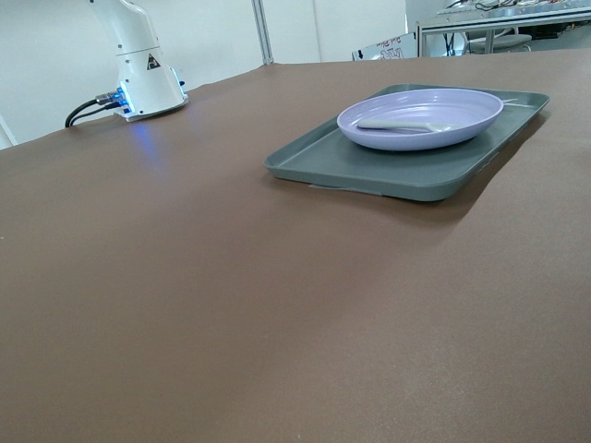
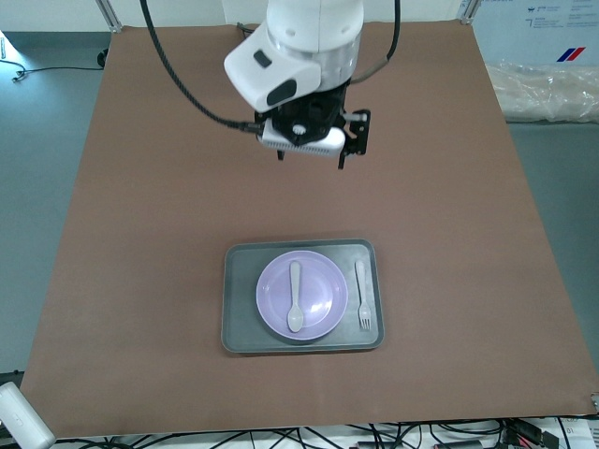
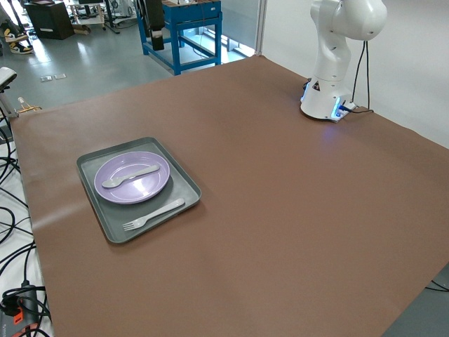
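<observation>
A grey tray [image 2: 243, 318] lies on the brown table, holding a lavender plate [image 2: 326, 299] with a white spoon [image 2: 295, 318] on it; a white fork [image 2: 365, 313] lies on the tray to the right of the plate in the left view. My gripper [image 2: 311, 161] hangs over the far half of the table, behind and well away from the tray, with nothing visible between its fingers. Its fingers are small and partly hidden here, so their opening is hard to tell. The right view shows the tray, plate and both utensils; only part of my arm appears there.
The brown tabletop [image 3: 280, 225] is otherwise clear. Cables and devices run along the edge nearest the left camera, with a white cylinder [image 2: 23, 416] at one corner. A white wall and a blue cart [image 3: 175, 56] stand beyond the table.
</observation>
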